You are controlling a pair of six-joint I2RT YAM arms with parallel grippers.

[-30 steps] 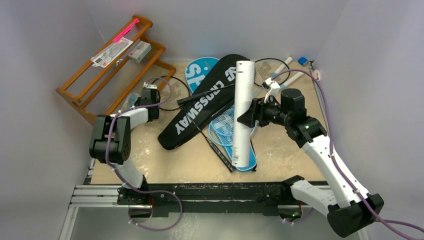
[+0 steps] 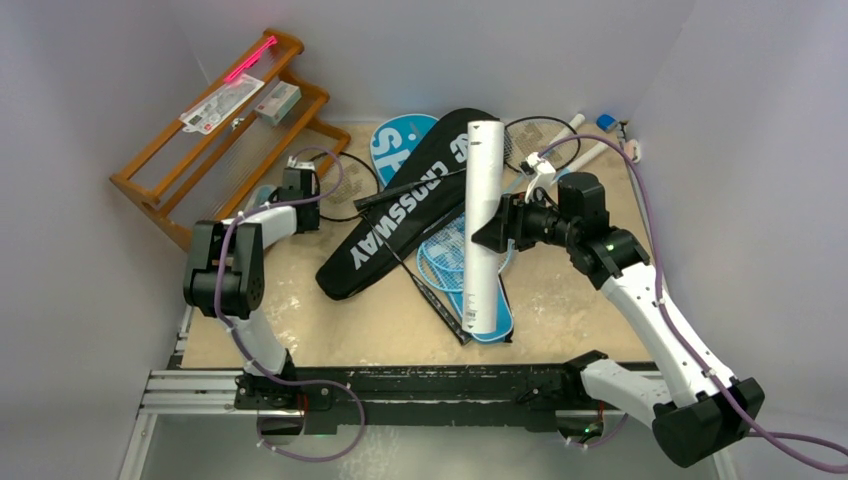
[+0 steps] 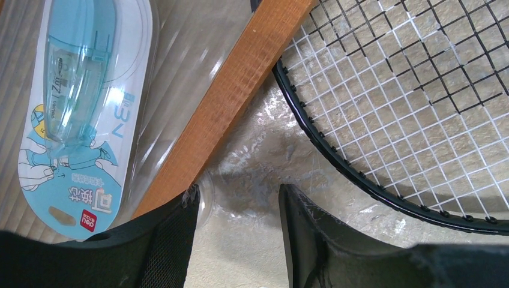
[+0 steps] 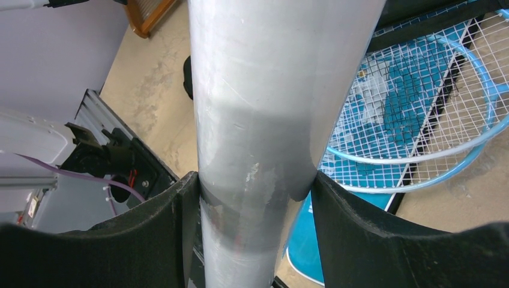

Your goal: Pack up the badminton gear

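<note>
A long white tube (image 2: pixel 483 230) hangs over the table, with my right gripper shut around its middle; both fingers press on its sides. Under it lie blue rackets (image 4: pixel 408 90) and a blue racket cover (image 2: pixel 492 318). The black CROSSWAY racket bag (image 2: pixel 350 262) rests diagonally across the table's middle. Two black-framed rackets lie there too: the frame of one racket (image 3: pixel 354 171) appears in the left wrist view. My left gripper is open above bare table, beside the wooden rack, with nothing between its fingers. Another blue cover (image 2: pixel 398 140) lies partly under the bag.
A tilted wooden rack (image 2: pixel 160 195) fills the back left, its bar (image 3: pixel 225 102) close to my left gripper. On it are a blue-and-white package (image 3: pixel 84 120), a small box (image 2: pixel 278 103) and a pink item (image 2: pixel 250 60). The front-left table is clear.
The white tube and right gripper have shifted very slightly left. My left gripper has moved only a little. Everything on the table lies as before.
</note>
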